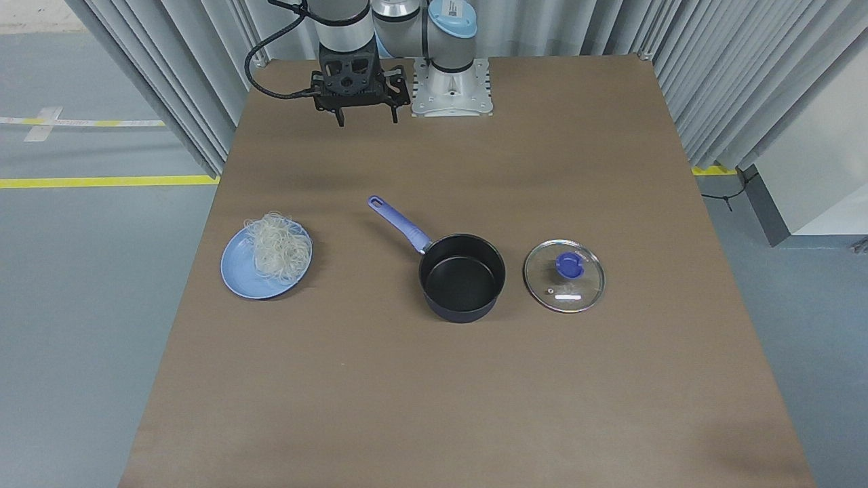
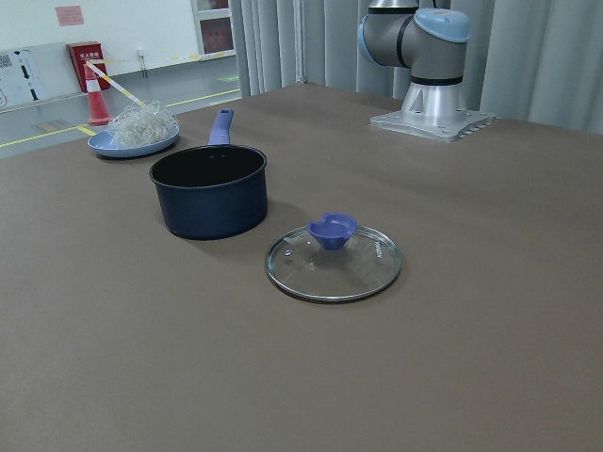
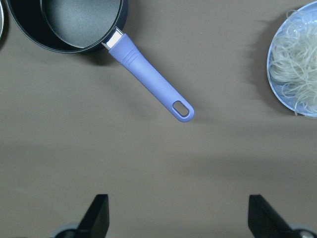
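Note:
My gripper [image 1: 366, 114] hangs open over the back of the table; in the wrist view its two black fingers [image 3: 94, 218] are wide apart with nothing between them. A dark saucepan [image 1: 461, 280] with a blue handle [image 3: 148, 74] rests on the table in front of me, empty. Left of it in the front view, a blue plate [image 1: 240, 268] holds a tangle of pale noodles [image 1: 279, 248]. Right of the pan lies a glass lid [image 1: 553, 289] with a blue knob [image 2: 332, 229].
The brown table [image 1: 456, 390] is otherwise clear, with wide free room at the front and back right. The robot's base plate [image 1: 451, 97] stands at the back edge, before grey curtains.

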